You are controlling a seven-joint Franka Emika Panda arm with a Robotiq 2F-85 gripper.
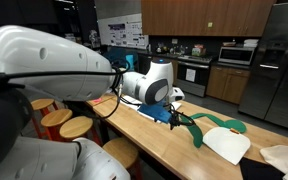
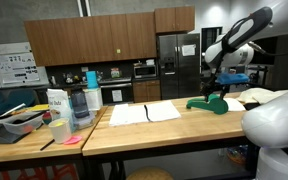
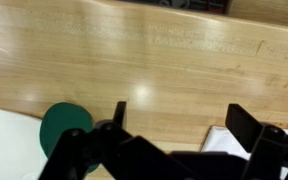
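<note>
In the wrist view my gripper stands open above the wooden table, its two dark fingers wide apart and only bare tabletop between them. A rounded green end (image 3: 62, 128) lies left of the fingers, partly over a white cloth (image 3: 8, 145). To the right, a second white cloth (image 3: 222, 141) shows beside and behind the other finger. From exterior view 1, the arm reaches over the table with the gripper (image 1: 180, 117) close to the long green piece (image 1: 194, 135). Its fingertips are hard to make out there.
A black cloth (image 1: 260, 170) and a pale cloth (image 1: 284, 157) lie farther right. Stools (image 1: 72, 128) stand at the table's side. Across the table in exterior view 2 are a white sheet (image 2: 163, 110) and a grey bin (image 2: 22, 122). The near tabletop is clear.
</note>
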